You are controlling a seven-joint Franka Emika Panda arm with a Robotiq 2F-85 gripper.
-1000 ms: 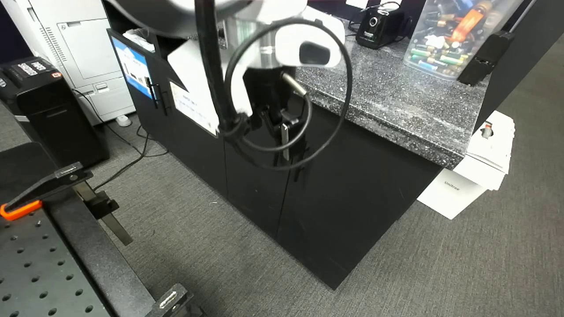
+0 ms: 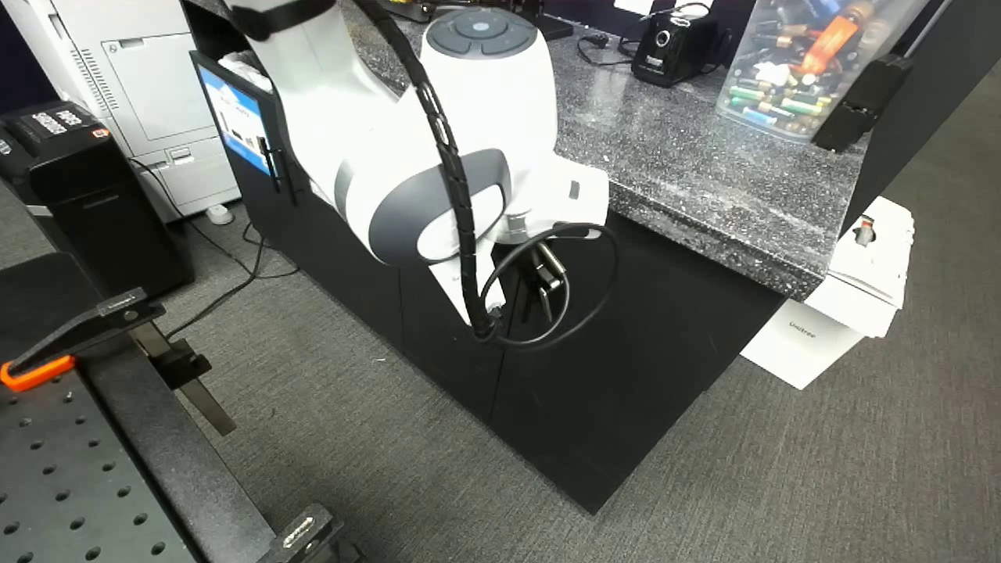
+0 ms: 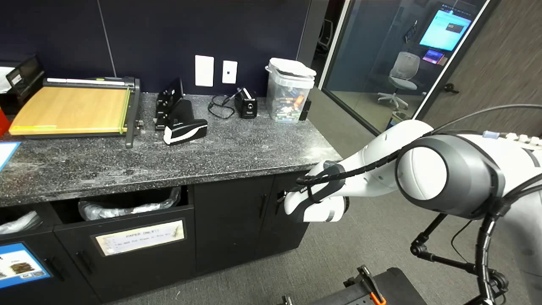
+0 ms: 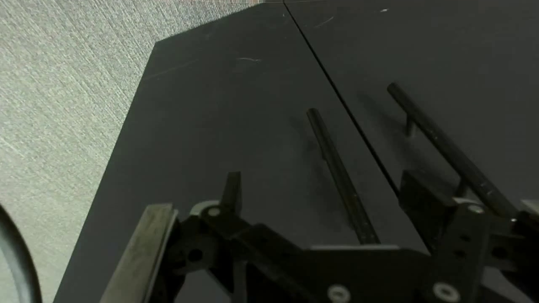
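Observation:
My gripper is open in front of the black cabinet doors, its fingers spread wide and nothing gripped. Between the fingers, as the wrist view shows it, runs one black bar handle; its lower end disappears behind the gripper body. How far it sits from the fingers is hard to tell. A second bar handle, on the adjoining door, lies to the right and passes behind the right finger. Both cabinet doors look closed, with a thin seam between them. In exterior view 1 the arm and its cable loop partly cover the gripper.
Above the doors juts the speckled countertop, carrying a clear battery bin, a stapler and a paper cutter. A white box stands at the cabinet's far end. Carpet is clear before the doors.
In exterior view 1 the arm has swung down and away from the camera. The gripper now appears lower and further right, against the doors' upper part, and the paper drawer's label has become covered.

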